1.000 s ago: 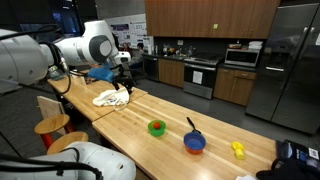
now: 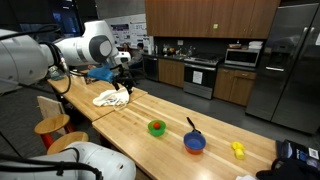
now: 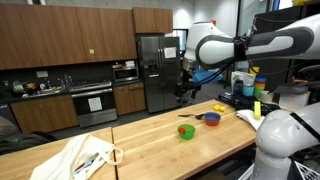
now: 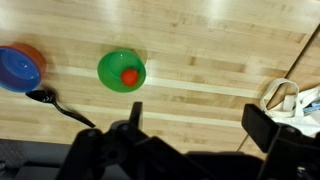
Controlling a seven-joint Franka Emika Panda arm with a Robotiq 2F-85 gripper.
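Observation:
My gripper is open, its two dark fingers wide apart with only bare tabletop between them in the wrist view. It hangs well above the wooden table, touching nothing, as the exterior view 1 shows for the gripper (image 2: pixel 123 80). A green bowl (image 4: pixel 108 76) with a small red object (image 4: pixel 129 77) inside lies to the left of the fingers. Farther left is a blue bowl (image 2: pixel 194 142). A black utensil (image 4: pixel 60 106) with a broad head rests on the table near both bowls.
A crumpled white cloth (image 2: pixel 112 98) lies at the table's far side in exterior view 1. Something yellow (image 2: pixel 238 149) sits past the blue bowl. A wooden stool (image 2: pixel 52 124) stands beside the table. The tabletop (image 3: pixel 158 150) has broad clear areas.

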